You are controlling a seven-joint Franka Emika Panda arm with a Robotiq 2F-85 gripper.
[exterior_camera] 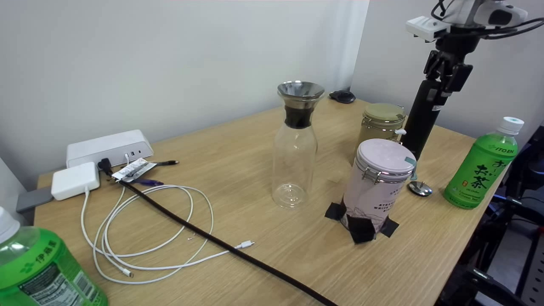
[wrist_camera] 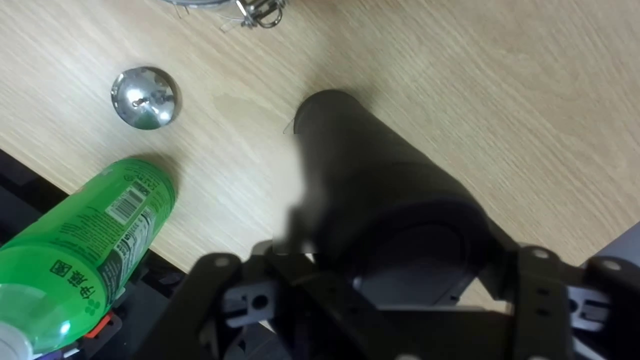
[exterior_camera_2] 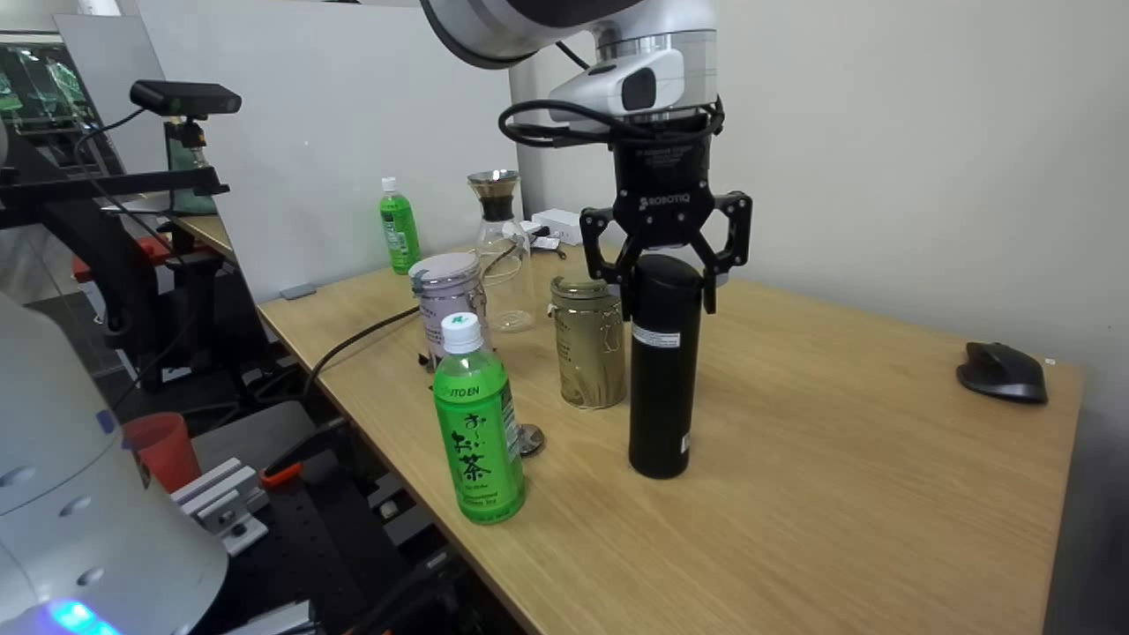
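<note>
A tall black cylindrical bottle [exterior_camera_2: 662, 392] stands upright on the wooden table. My gripper [exterior_camera_2: 669, 309] points down over its top, one finger on either side of the upper part. The fingers are part open, about as wide as the bottle; whether both fingers touch it cannot be made out. In the wrist view the black bottle [wrist_camera: 384, 162] fills the space between the blurred fingers, and its base rests on the table. Exterior view 1 shows my gripper [exterior_camera: 444, 92] at the bottle's top, partly side-on.
Near the bottle are an olive-lidded canister [exterior_camera_2: 588, 349], a green tea bottle [exterior_camera_2: 482, 434], a silver lid [wrist_camera: 144, 99] and a pink canister [exterior_camera: 378, 188]. A glass carafe [exterior_camera: 294, 158] stands farther off. Clear table lies between the black bottle and a black mouse [exterior_camera_2: 1001, 372].
</note>
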